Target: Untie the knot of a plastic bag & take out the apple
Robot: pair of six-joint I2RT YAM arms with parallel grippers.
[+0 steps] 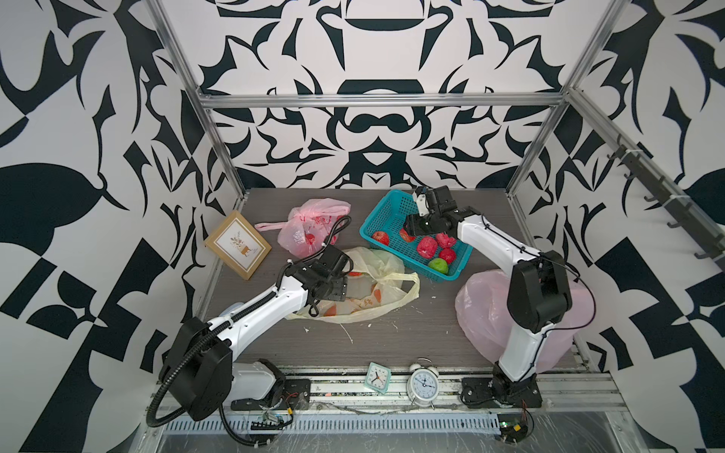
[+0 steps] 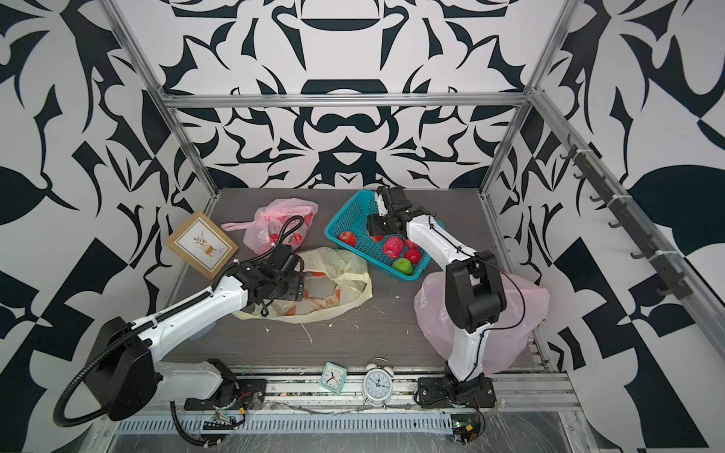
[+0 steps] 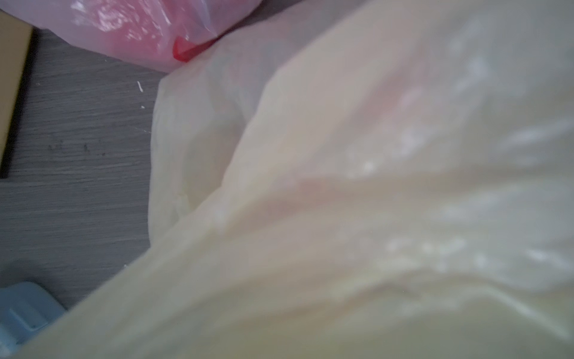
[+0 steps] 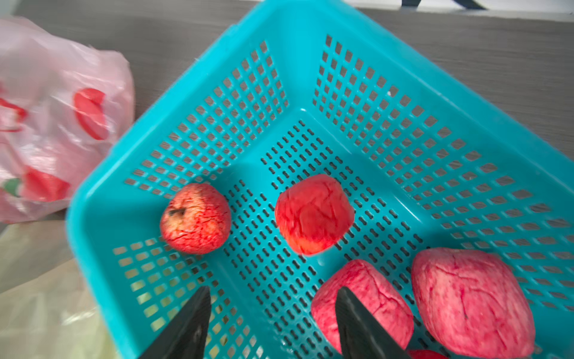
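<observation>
A cream plastic bag (image 1: 396, 288) with red print lies on the table, its opening facing my right. My left gripper (image 1: 337, 292) is at its left side; in the left wrist view the bag (image 3: 382, 197) fills most of the picture and hides my fingers. Right of the bag stands a turquoise basket (image 4: 113, 263) holding several red apples and a green one (image 1: 438, 265). Over the basket my right gripper is open, with nothing between its fingers. Below it are a red apple (image 4: 314, 214), another at the left (image 4: 196, 218) and a pink-red one (image 4: 361, 302).
A filled pink bag (image 1: 313, 226) with its top bunched lies behind the cream bag. An empty-looking pink bag (image 1: 483, 317) spreads under my right arm. A picture frame (image 1: 237, 244) stands at left; two clocks (image 1: 378, 378) sit at the front. The front middle of the table is clear.
</observation>
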